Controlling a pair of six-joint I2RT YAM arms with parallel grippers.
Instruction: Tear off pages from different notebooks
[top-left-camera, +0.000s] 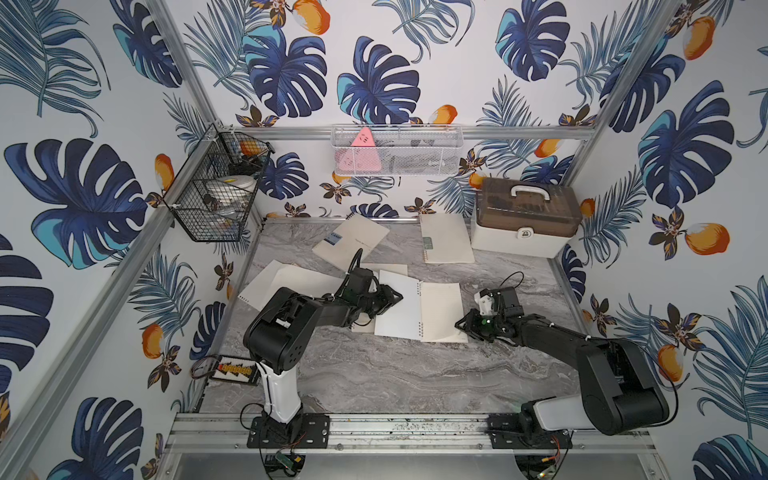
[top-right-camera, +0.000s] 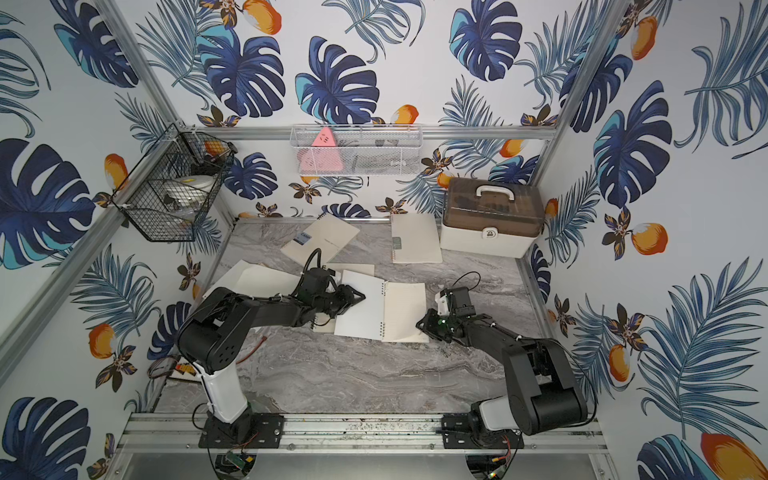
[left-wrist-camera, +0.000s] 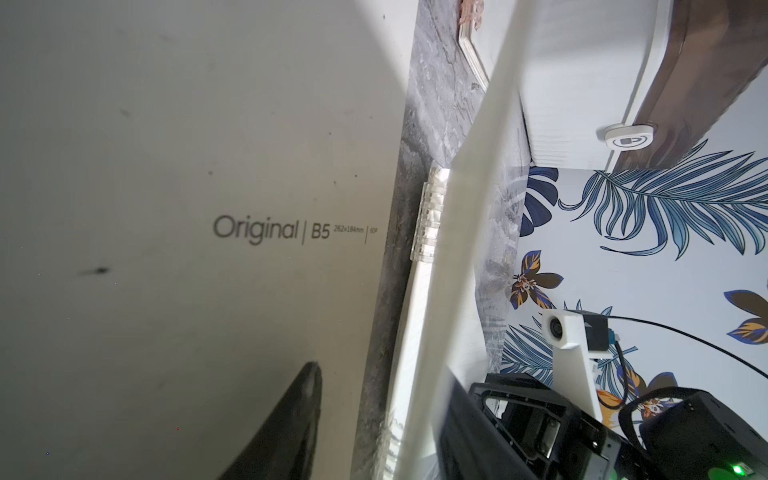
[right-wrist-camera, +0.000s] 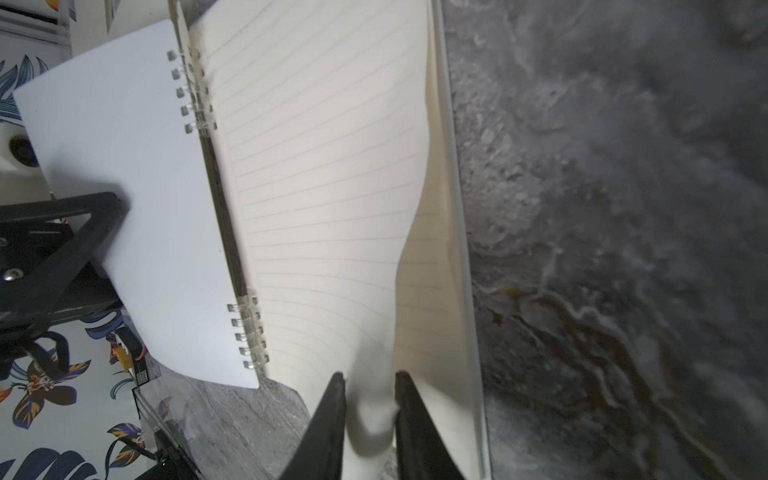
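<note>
An open spiral notebook lies mid-table, white cover (top-left-camera: 399, 308) on the left, lined cream pages (top-left-camera: 440, 310) on the right. My left gripper (top-left-camera: 387, 296) is at the white cover's left side; its wrist view shows blurred fingers around the upright cover edge, with contact hard to make out. My right gripper is shut on the lined top page near its outer lower corner, bending it up off the pages beneath.
Closed notebooks (top-left-camera: 446, 238) lie behind, loose notebooks (top-left-camera: 300, 284) to the left. A storage box (top-left-camera: 524, 224) stands back right; the front table is mostly clear.
</note>
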